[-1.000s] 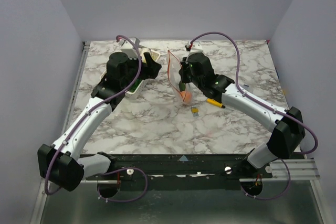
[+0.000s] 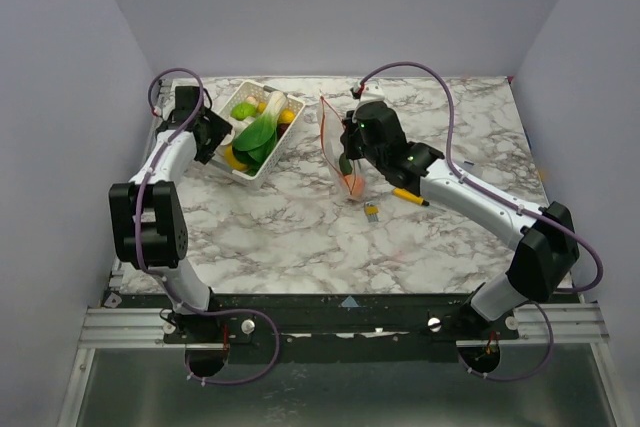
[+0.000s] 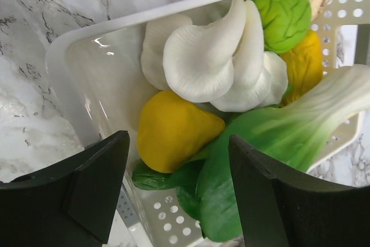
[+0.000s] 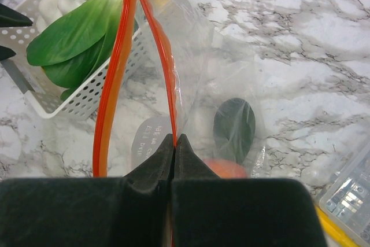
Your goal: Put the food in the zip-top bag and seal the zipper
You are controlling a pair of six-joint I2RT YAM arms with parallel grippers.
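Note:
A white basket (image 2: 270,159) holds a yellow pepper (image 3: 173,131), white mushrooms (image 3: 202,62), a green ball (image 3: 280,18) and bok choy (image 3: 260,160). My left gripper hangs open over the basket's near-left end, above the pepper, nothing between its fingers. The clear bag (image 4: 208,73) with orange zipper stands right of the basket, a dark green item (image 4: 234,125) and a reddish one (image 4: 225,168) inside. My right gripper is shut on the bag's zipper edge, holding it upright.
A yellow-handled tool (image 2: 410,196) and a clear container (image 4: 347,201) lie right of the bag. The front of the marble table (image 2: 270,247) is clear.
My left arm has swung from beside the bag leftward to the basket's left end. The right arm and bag look unmoved.

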